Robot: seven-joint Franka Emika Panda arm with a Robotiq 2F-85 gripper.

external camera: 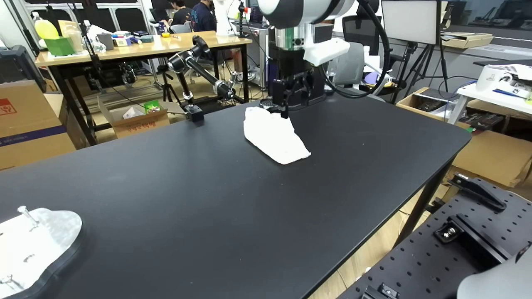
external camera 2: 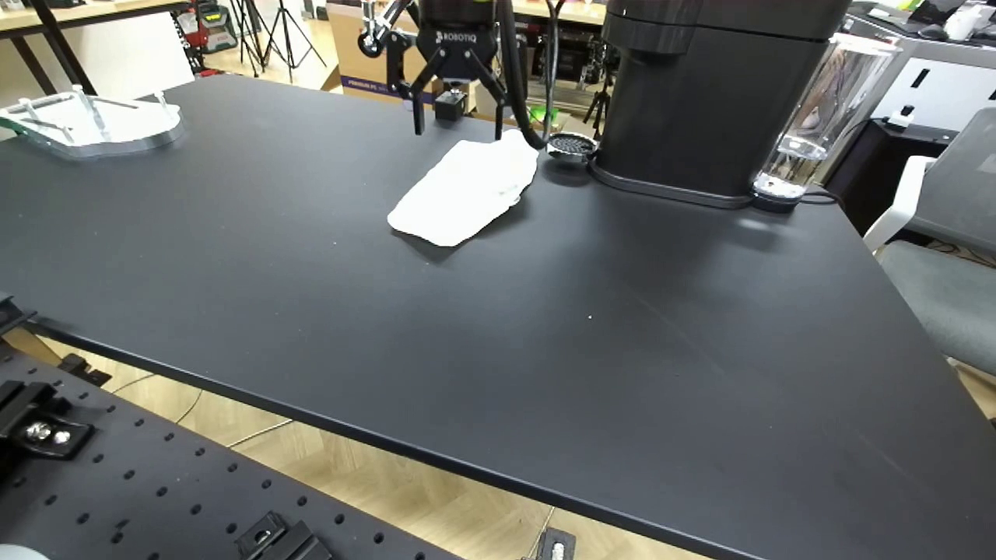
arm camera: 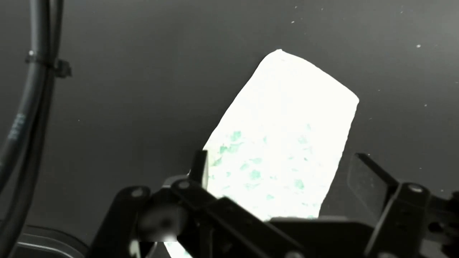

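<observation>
A white folded cloth (external camera: 275,135) lies on the black table, one end close to the coffee machine's base. The wrist view shows pale green marks on the cloth (arm camera: 275,142), whose far part is hidden behind my own fingers. Above that far end hangs my gripper (external camera 2: 458,132), pointing down and open, with a clear gap between its fingers. In the wrist view the gripper has one fingertip at or over the cloth's left edge and the other beyond its right edge; no grip on the cloth shows.
A black coffee machine (external camera 2: 705,103) with a clear water tank (external camera 2: 808,140) stands just beside the cloth. Its round drip tray (external camera 2: 571,145) is near the cloth's end. A white tray with metal pegs (external camera: 42,239) sits at the other side. Most of the table (external camera: 199,214) is bare.
</observation>
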